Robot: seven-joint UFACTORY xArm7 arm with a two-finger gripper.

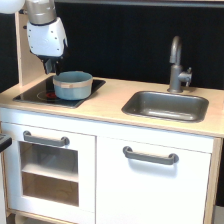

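Note:
A blue-grey pot [73, 86] stands upright on the black stovetop [42, 94] at the left of the toy kitchen's counter. From the upper left comes the white robot arm [46, 37]. My gripper [52, 65] hangs beneath it, just left of the pot's rim. Its dark fingers blend into the black backdrop, so their spread is unclear. Whether they touch the pot is also hard to make out.
To the right lies a metal sink [166, 105] with a tall dark faucet [177, 66] behind it. Bare wooden counter [112, 98] separates stove and sink. Below are an oven door [48, 160] and a white cabinet door [150, 185].

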